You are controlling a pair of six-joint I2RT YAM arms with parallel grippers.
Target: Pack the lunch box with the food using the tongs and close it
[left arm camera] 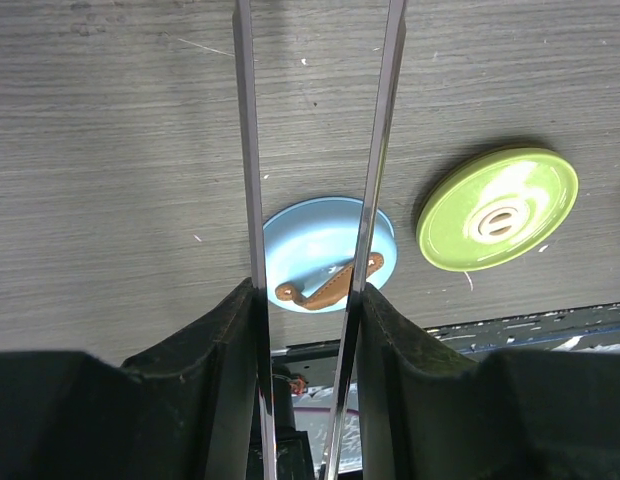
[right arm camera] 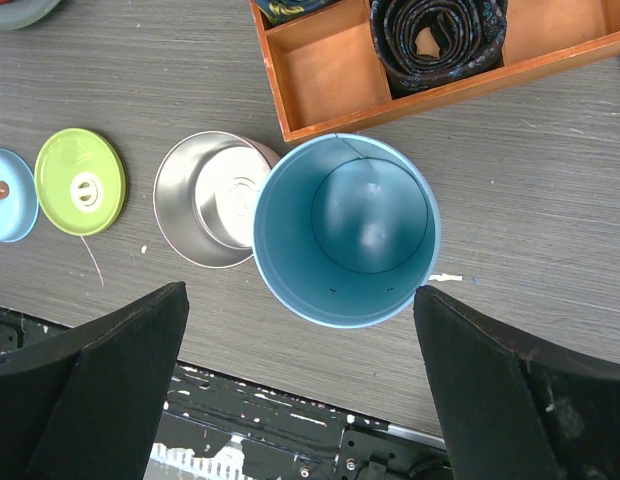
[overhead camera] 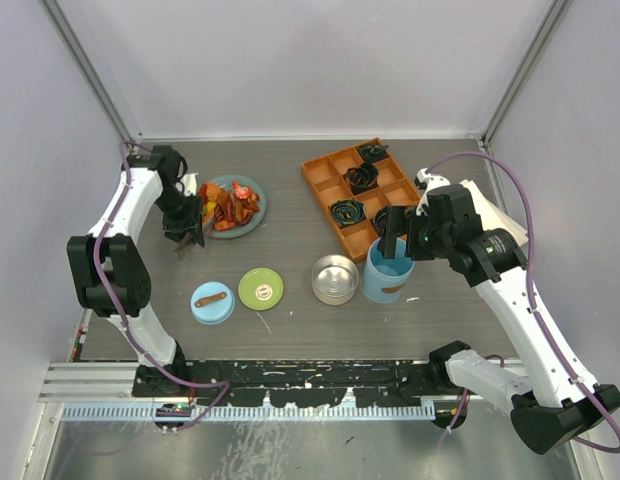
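My left gripper (overhead camera: 190,230) hovers at the left beside a grey plate (overhead camera: 240,230) of orange and red food; in the left wrist view its two black fingers hold a pair of long thin metal tongs. Below lie a blue lid with brown handle (overhead camera: 213,311) and a green lid (overhead camera: 261,292). A steel container (overhead camera: 335,284) stands beside a blue cylindrical container (overhead camera: 382,289). My right gripper is open over the blue container, empty.
An orange compartment tray (overhead camera: 327,180) with dark rolled items stands at the back right, something pale (overhead camera: 487,208) beside it. Bare table lies between plate and tray.
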